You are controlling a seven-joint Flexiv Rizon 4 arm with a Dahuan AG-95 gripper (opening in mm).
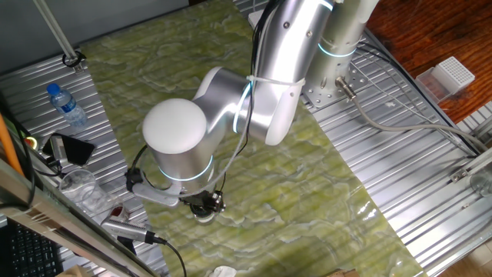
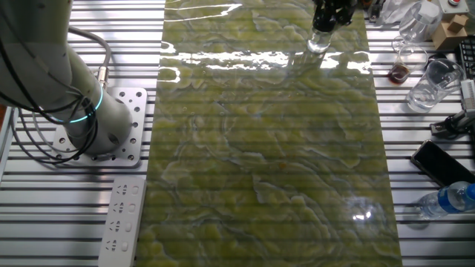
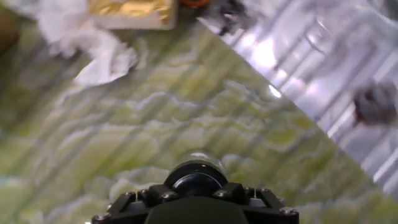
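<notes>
My gripper is at the bottom of the wrist view, with a round black part between its dark fingers. Just past that part shows the curved edge of a clear, glass-like object (image 3: 199, 155). In the second exterior view, the clear object (image 2: 319, 42) is directly below the gripper (image 2: 332, 16), at or close to the green mat. From the first exterior view, the gripper (image 1: 206, 203) hangs low over the mat's left side, the arm hiding part of it. Whether the fingers press on the object cannot be made out.
White crumpled tissue (image 3: 106, 62) lies near a gold-topped box (image 3: 134, 14). Beside the mat (image 2: 260, 148) are clear cups (image 2: 434, 85), a phone (image 2: 443, 163), a water bottle (image 2: 449, 200) and a power strip (image 2: 122, 222). Most of the mat is bare.
</notes>
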